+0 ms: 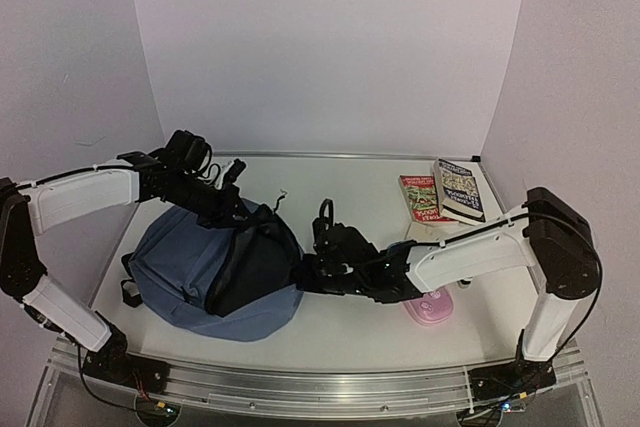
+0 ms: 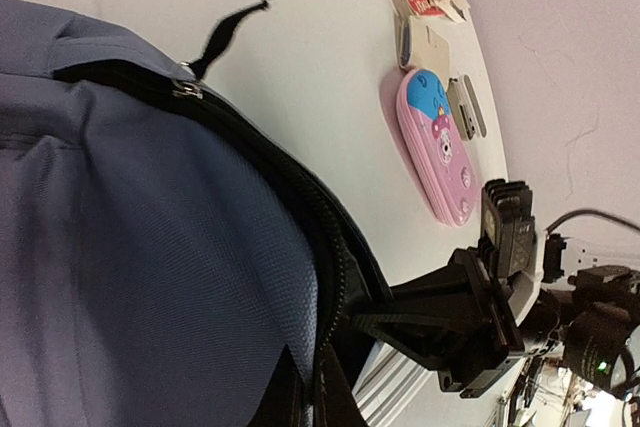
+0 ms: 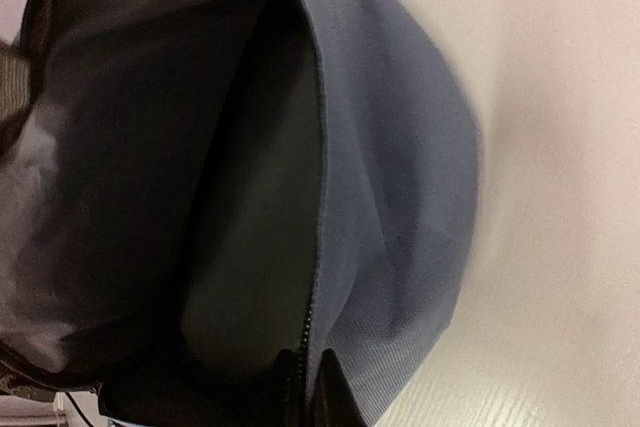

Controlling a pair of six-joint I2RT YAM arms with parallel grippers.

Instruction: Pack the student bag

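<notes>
The blue bag (image 1: 205, 267) lies on the left of the table with its zipped mouth spread open and a dark inside showing. At the far side of that mouth, my left gripper is shut on the zippered edge (image 2: 325, 237). My right gripper is shut on the opposite edge, whose blue cloth (image 3: 400, 157) bulges outward. The bag's interior (image 3: 260, 197) looks empty where it shows. A pink and blue pencil case (image 2: 440, 147) rests right of the bag, partly hidden under my right arm in the top view.
A red book (image 1: 425, 199) and a dark-covered book (image 1: 460, 190) lie at the back right. A small pale item (image 2: 427, 47) and a grey slim object (image 2: 465, 107) sit near the pencil case. The back middle of the table is clear.
</notes>
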